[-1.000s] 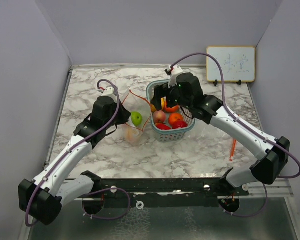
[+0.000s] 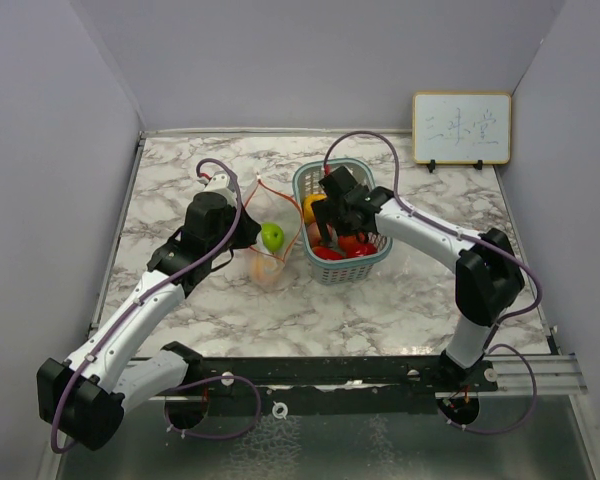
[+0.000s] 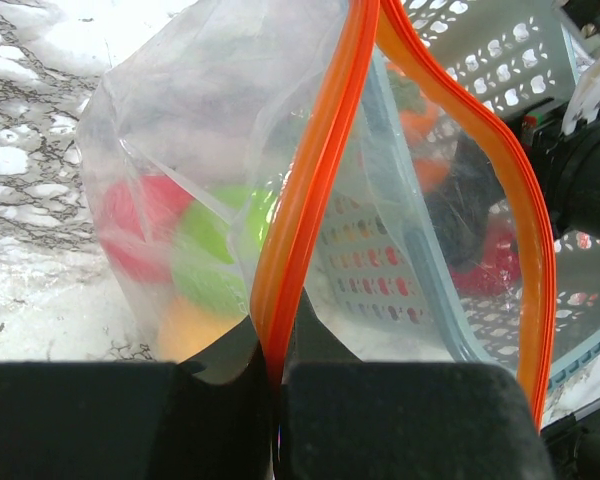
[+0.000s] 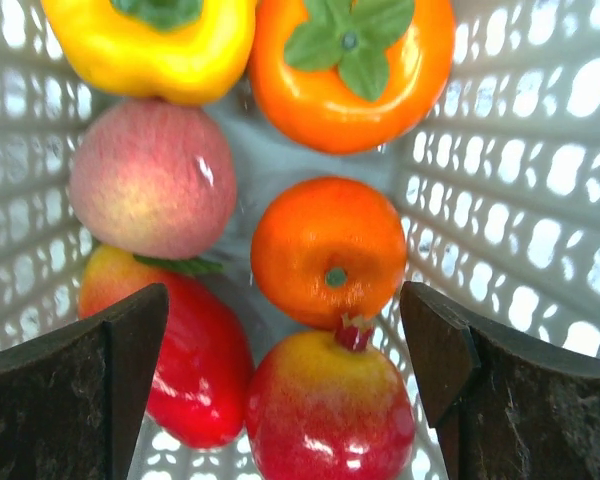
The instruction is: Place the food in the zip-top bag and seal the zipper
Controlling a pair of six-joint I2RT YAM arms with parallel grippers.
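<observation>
The clear zip top bag (image 3: 220, 120) stands open, its orange zipper edge (image 3: 325, 150) pinched on one side by my left gripper, which is shut. Through the plastic show a green fruit (image 3: 215, 255), a red one (image 3: 145, 225) and a yellow-orange one (image 3: 193, 328). My right gripper is open inside the basket, above an orange mandarin (image 4: 330, 245) and a red pomegranate (image 4: 330, 405). Around them lie a red mango (image 4: 205, 370), a peach (image 4: 152, 178), a yellow pepper (image 4: 155, 50) and a persimmon (image 4: 355, 80). Nothing is held between the right fingers.
The grey-green basket (image 2: 342, 275) stands close to the bag's right side, with perforated walls around the right gripper. A small whiteboard (image 2: 462, 128) stands at the back right. The marble table (image 2: 440, 320) is clear at far left.
The right gripper has come down and forward into the basket from above its back part, its arm swinging left. The left arm and the bag have stayed put.
</observation>
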